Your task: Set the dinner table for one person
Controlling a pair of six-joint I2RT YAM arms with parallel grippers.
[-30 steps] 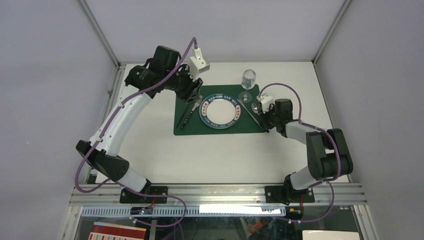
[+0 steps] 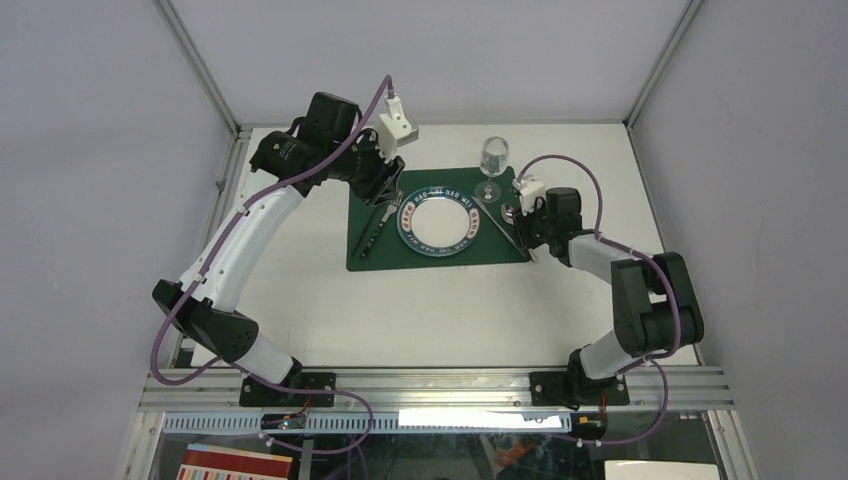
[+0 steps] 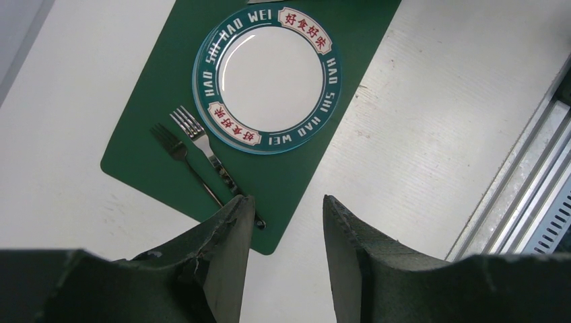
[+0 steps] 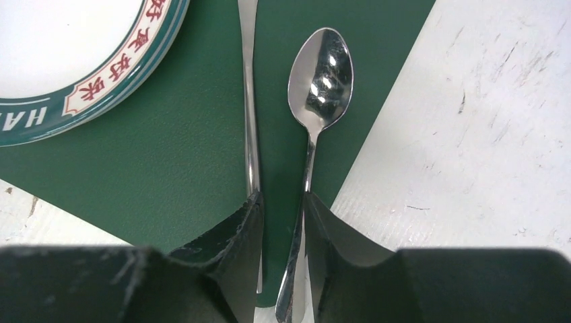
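A plate (image 2: 440, 222) sits centred on the green placemat (image 3: 141, 134), two forks (image 3: 200, 141) left of it. My left gripper is open above the mat's left part, nothing between its fingers. Right of the plate lie a straight silver utensil (image 4: 248, 81), probably a knife, and a spoon (image 4: 320, 77). My right gripper is open low over these, the spoon's handle at its right finger. A clear stemmed glass (image 2: 492, 160) stands at the mat's back right.
The white table (image 2: 420, 320) is clear in front of and around the mat. Metal rails (image 2: 450, 374) run along the front edge, with walls on the back and sides.
My right arm has shifted slightly around the spoon, and the mat and items appear nudged very slightly. The left arm looks still.
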